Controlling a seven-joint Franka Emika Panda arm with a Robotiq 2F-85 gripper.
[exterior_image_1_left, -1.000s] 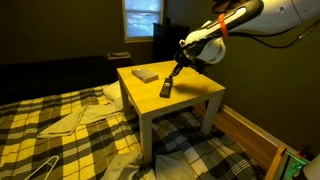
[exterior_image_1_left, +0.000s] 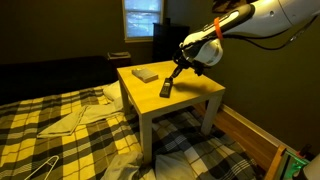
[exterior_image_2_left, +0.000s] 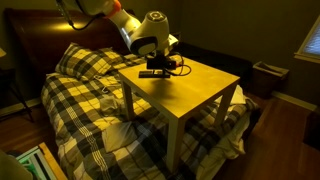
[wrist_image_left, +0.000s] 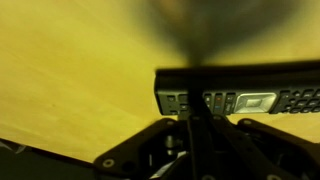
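A black remote control (wrist_image_left: 245, 97) with several rows of buttons and a silver square pad lies on the light wooden table (wrist_image_left: 60, 70). From outside it shows as a small dark shape (exterior_image_1_left: 166, 88) near the table's edge. Right over one end of the remote, my gripper points downward. Its fingers look closed together, with nothing visible between them. Whether the tips touch the remote, I cannot tell.
A pale box-like object (exterior_image_1_left: 145, 75) sits at the back left of the tabletop. The right part of the table is bare. A bed with a checked blanket (exterior_image_2_left: 85, 105) stands beside the table.
Hardly anything differs over the last second: the arm hangs at nearly the same place above the remote, and the remote lies where it was.
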